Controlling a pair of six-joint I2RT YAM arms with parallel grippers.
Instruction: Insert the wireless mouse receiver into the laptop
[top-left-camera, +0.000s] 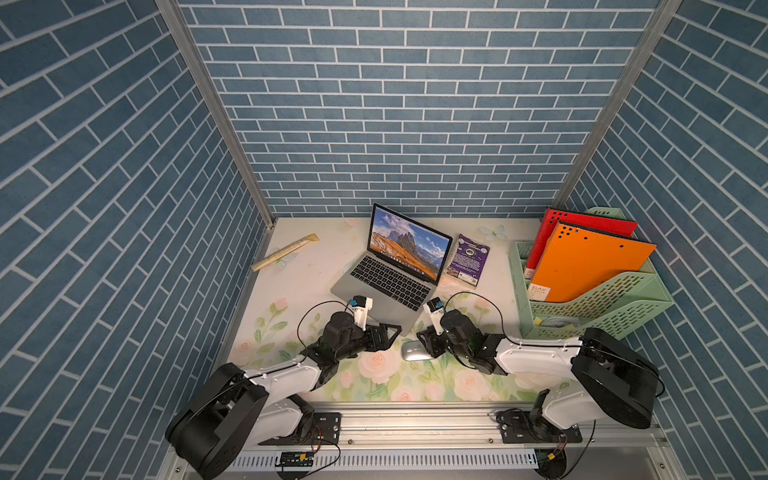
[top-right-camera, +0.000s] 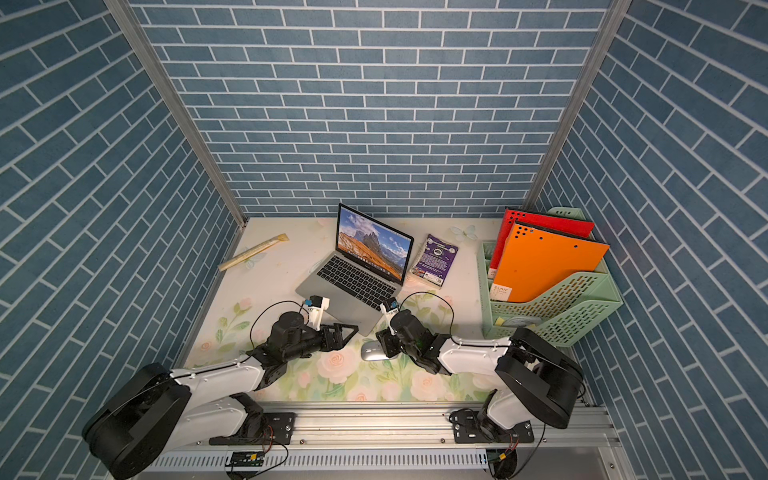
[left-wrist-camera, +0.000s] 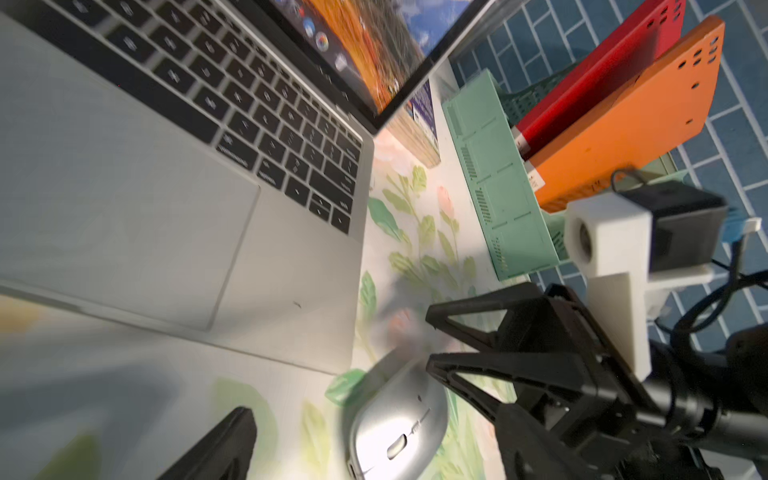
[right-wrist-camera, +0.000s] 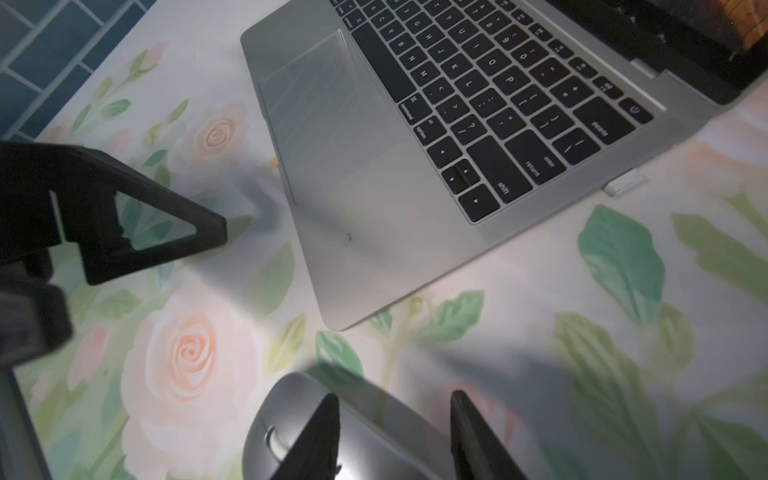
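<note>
The open grey laptop (top-left-camera: 384, 288) stands mid-table. In the right wrist view a small silver receiver-like piece (right-wrist-camera: 624, 182) sticks out from its right side, near the keyboard's top corner. A silver mouse (left-wrist-camera: 400, 424) lies by the laptop's front right corner. My left gripper (top-left-camera: 388, 336) is open over the table left of the mouse, its fingers at the bottom of the left wrist view. My right gripper is part open, low at the mouse, with its fingertips over or beside the mouse's upper end; nothing is seen gripped.
A green file holder (top-left-camera: 644, 312) with red and orange folders takes up the right side. A purple book (top-left-camera: 468, 260) lies right of the screen, and a long tan stick (top-left-camera: 284, 252) lies at the back left.
</note>
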